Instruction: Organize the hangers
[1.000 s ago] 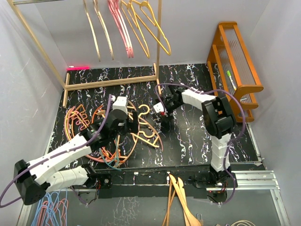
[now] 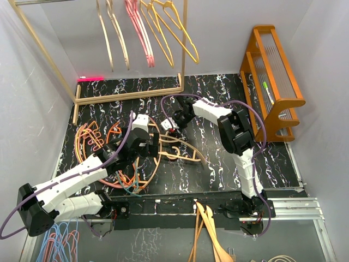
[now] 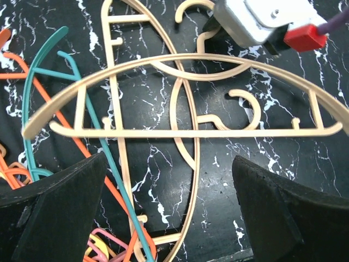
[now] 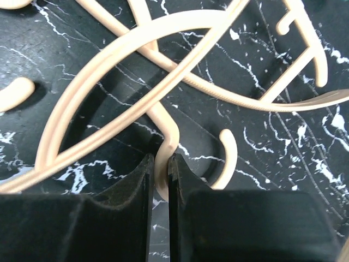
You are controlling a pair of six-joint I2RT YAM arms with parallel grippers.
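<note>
Cream hangers [image 2: 185,158] lie tangled on the black marble table, mixed with orange and teal ones at left. My right gripper is shut on the neck of a cream hanger [image 4: 163,125], whose hook curls just beyond the fingers. My left gripper stands open above the pile, over cream hangers, with a teal hanger [image 3: 30,109] and an orange hanger [image 3: 76,144] beneath it. From above, the right gripper [image 2: 174,128] is at the table centre, partly hidden by its arm.
A wooden rack [image 2: 126,94] carries hanging cream, pink and yellow hangers overhead. A wooden shelf unit [image 2: 292,98] stands at the back right. The table's right side is clear. More hangers [image 2: 207,229] lie beyond the front edge.
My right arm has moved left onto the hangers, and its gripper now holds one. The outer cream hanger at centre has shifted right.
</note>
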